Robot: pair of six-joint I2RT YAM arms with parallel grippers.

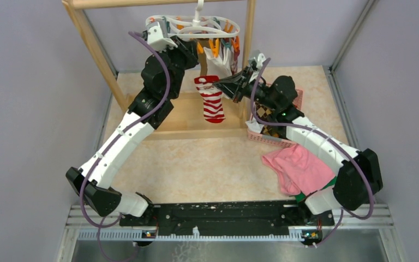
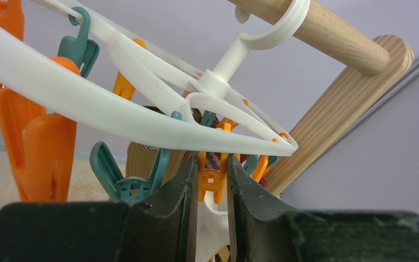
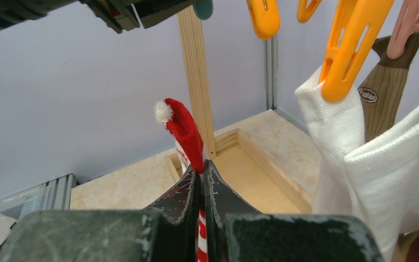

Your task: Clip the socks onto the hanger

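Note:
A red-and-white striped sock (image 1: pixel 213 101) hangs from my right gripper (image 1: pixel 217 84), which is shut on its red cuff. In the right wrist view, the sock's cuff (image 3: pixel 185 128) with a white pompom rises beyond the fingertips. The white hanger (image 1: pixel 166 31) hangs from the wooden rack, with clips round its ring. In the left wrist view, an orange clip (image 2: pixel 222 170) sits between the fingers of my left gripper, which press close on both its sides. The sock is below and to the right of that gripper in the top view.
Several clips hold other socks, among them a white sock (image 3: pixel 335 128), close to my right gripper. A pink basket (image 1: pixel 273 141) stands behind the right arm. A pink cloth (image 1: pixel 300 169) lies at the front right. The wooden post (image 1: pixel 249 33) flanks the hanger.

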